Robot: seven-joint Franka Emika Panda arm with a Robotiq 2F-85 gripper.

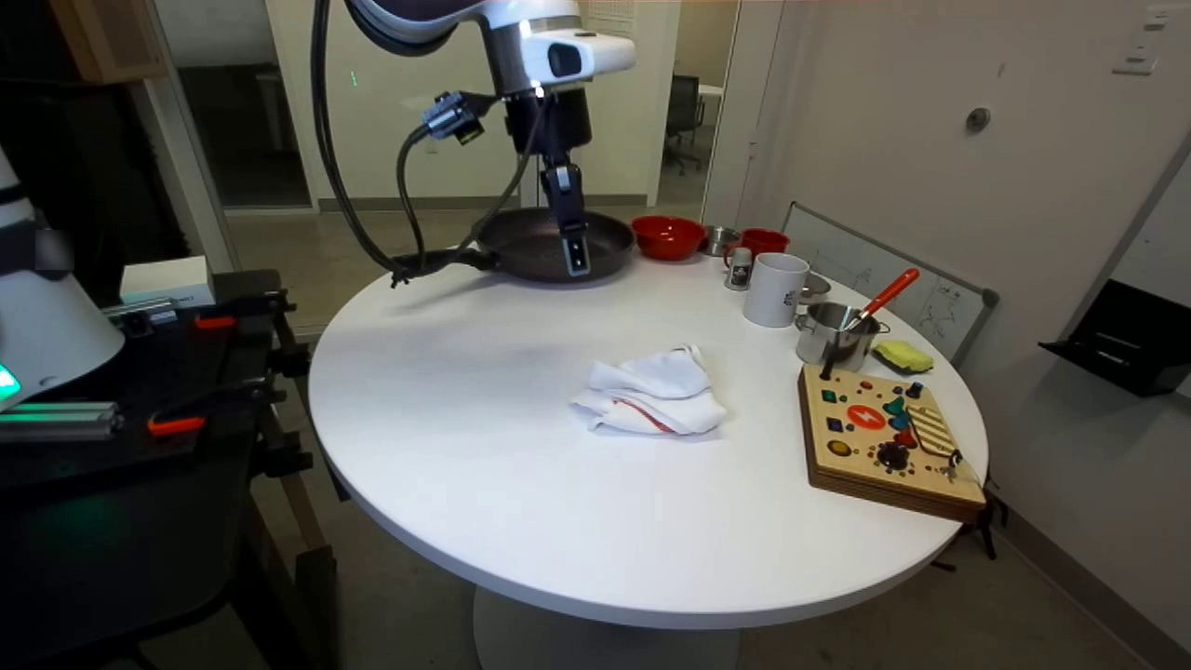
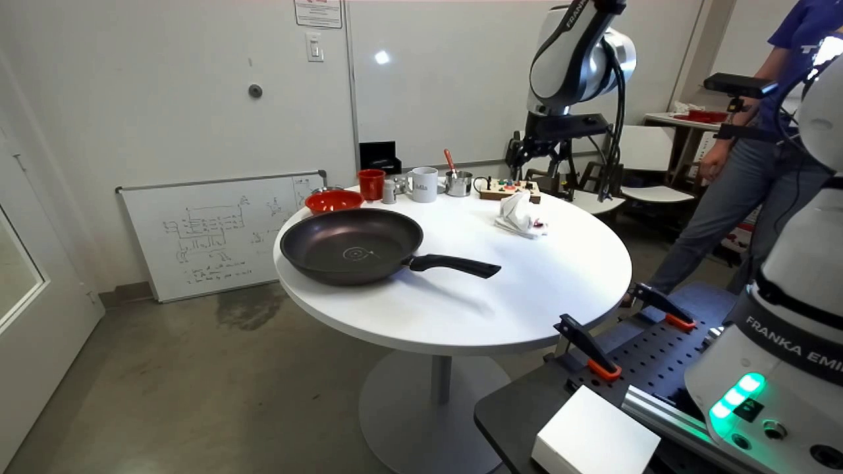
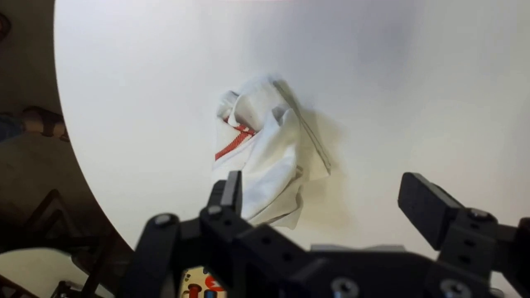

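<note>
A crumpled white cloth with a red stripe [image 1: 653, 393] lies on the round white table [image 1: 480, 469]. From the wrist view, the cloth [image 3: 268, 164] sits left of centre, its lower part near the left fingertip in the picture. My gripper is open, its two fingers wide apart with nothing between them. In exterior view 1 the gripper [image 1: 576, 259] hangs above the table, visually in front of the dark pan [image 1: 525, 240]. Exterior view 2 shows the gripper [image 2: 541, 170] in the air and the cloth [image 2: 517, 213] lower down.
Along the far side stand a red bowl [image 1: 667, 236], a white mug [image 1: 775, 290], a metal pot [image 1: 835, 335] with a red-handled utensil, and a yellow-green sponge [image 1: 902, 356]. A wooden board with knobs [image 1: 882, 441] lies at the right. The table's near and left parts are clear.
</note>
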